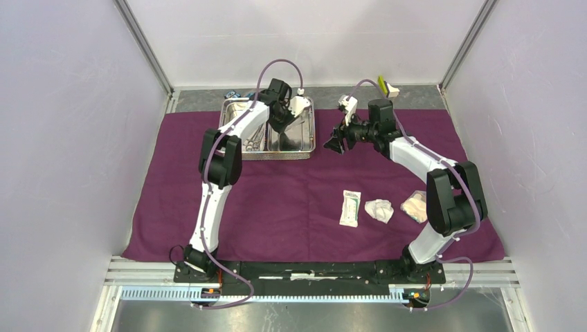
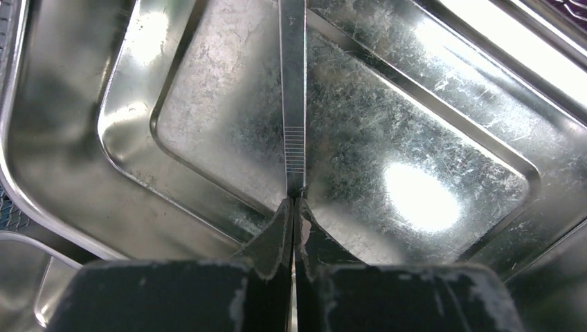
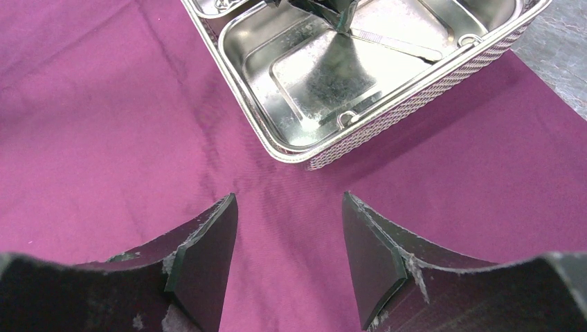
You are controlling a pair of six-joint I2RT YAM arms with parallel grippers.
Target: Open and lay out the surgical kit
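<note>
The steel kit tray (image 1: 309,138) sits at the back centre with instruments in its left part. In the left wrist view my left gripper is shut on a flat steel instrument (image 2: 293,97) with a ridged grip, inside the inner metal tray (image 2: 415,131). The right wrist view shows that instrument (image 3: 394,43) over the tray floor. My right gripper stands open over the purple cloth, right of the tray, with nothing between its fingers.
A white packet (image 1: 350,207), a crumpled white bundle (image 1: 378,209) and a bagged pad (image 1: 414,206) lie front right. A yellow-green object (image 1: 383,86) is at the back. The cloth's left and middle are clear.
</note>
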